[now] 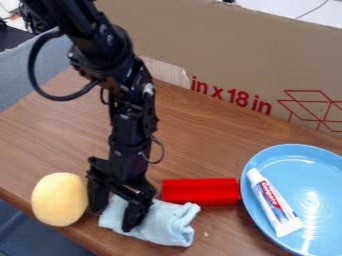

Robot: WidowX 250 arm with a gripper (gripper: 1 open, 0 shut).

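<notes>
My black gripper point(118, 196) reaches down onto a crumpled pale blue cloth point(164, 225) near the front of the wooden table, its fingers low against the cloth; whether they hold it cannot be told. A yellow round object point(59, 200) sits just left of the gripper. Behind the cloth lies a long red block point(203, 192). On the right a blue plate point(315, 200) holds a white toothpaste tube point(274, 203).
A cardboard box point(241, 60) stands along the back of the table. The wooden table top point(54, 130) is clear at the left behind the gripper. The table's front edge runs at lower left.
</notes>
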